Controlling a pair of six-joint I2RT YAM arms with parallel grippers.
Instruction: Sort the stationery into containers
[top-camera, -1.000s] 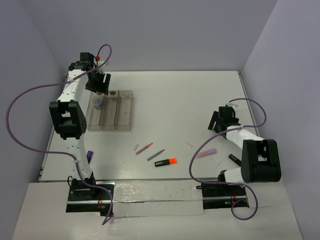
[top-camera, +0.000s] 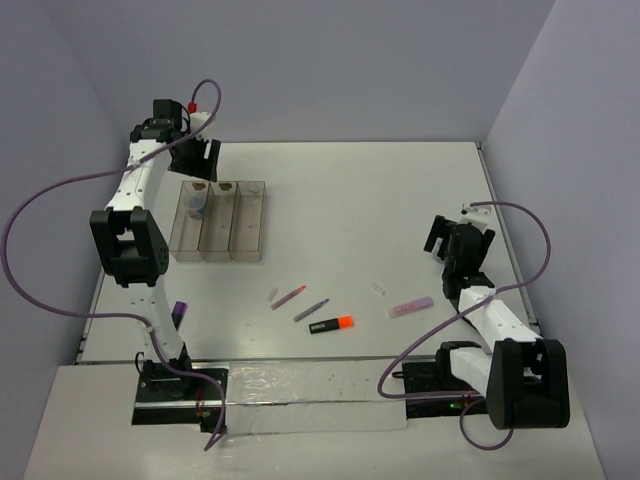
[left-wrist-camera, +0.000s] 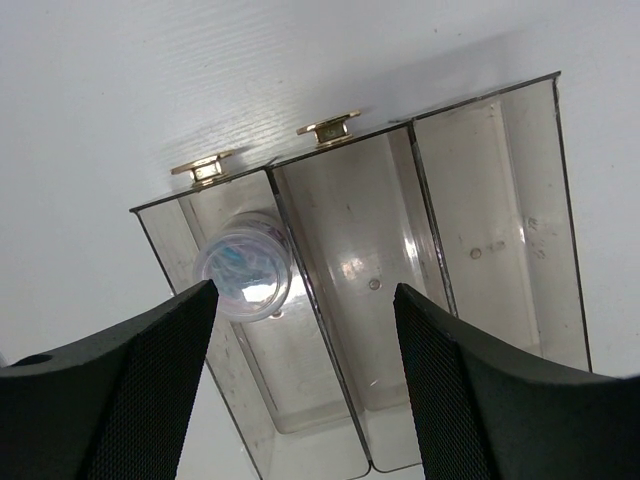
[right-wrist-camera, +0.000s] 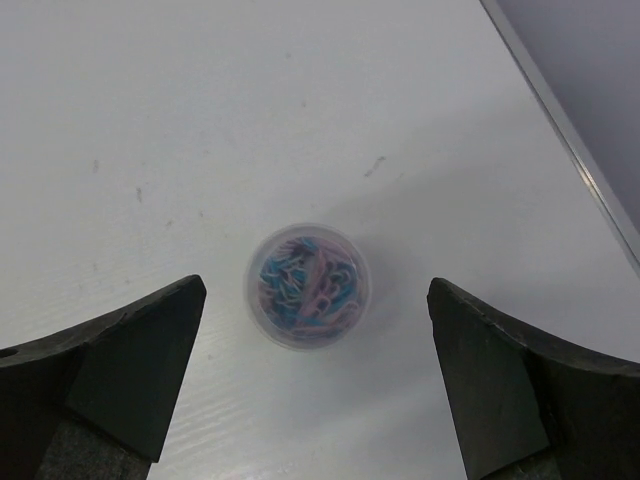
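A clear box with three compartments (top-camera: 234, 222) stands at the table's left. In its left compartment lies a round clear container (left-wrist-camera: 245, 268), tilted. My left gripper is open above the box, its fingers empty. In the right wrist view a round tub of coloured paper clips (right-wrist-camera: 308, 286) sits on the table between the spread fingers of my right gripper, touching neither. At the front lie a red pen (top-camera: 289, 297), a grey pen (top-camera: 311, 310), a black-and-orange marker (top-camera: 331, 325) and a pink item (top-camera: 410, 307).
A purple item (top-camera: 179, 313) lies near the left arm's base. Small clear pieces (top-camera: 378, 288) lie on the table, one near each side of the pens. Cables loop over both arms. The table's centre and back are clear.
The right gripper has shifted slightly right, and its arm's elbow has swung toward the front. My left arm has moved slightly left and back. The objects on the table stay where they were.
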